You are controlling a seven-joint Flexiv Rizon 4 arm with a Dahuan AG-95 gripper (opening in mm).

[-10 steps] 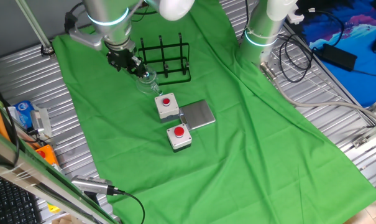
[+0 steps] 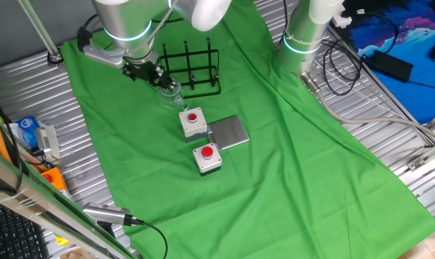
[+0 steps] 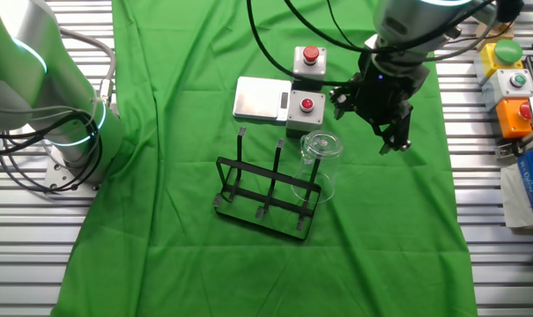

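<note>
A clear glass mug point(image 3: 322, 165) stands on the green cloth, right beside the black wire rack point(image 3: 268, 199). My gripper point(image 3: 366, 125) hangs near the mug, on the side away from the rack in exterior view 2. Its dark fingers are spread apart, and no object shows between them. From exterior view 1, the gripper point(image 2: 158, 78) partly overlaps the mug point(image 2: 171, 96), so contact cannot be told there. The mug appears upright, its base on the cloth.
Two white boxes with red buttons, the nearer-to-mug box point(image 3: 306, 112) and the other box point(image 3: 310, 62), sit on the same side of a flat silver scale point(image 3: 262, 98). Colored button boxes point(image 3: 514, 117) line the table's edge. Open cloth lies in front of the rack in exterior view 2.
The arm above my gripper has shifted slightly down in exterior view 1, and the gripper has tilted a little. Mug, rack and boxes have stayed put.
</note>
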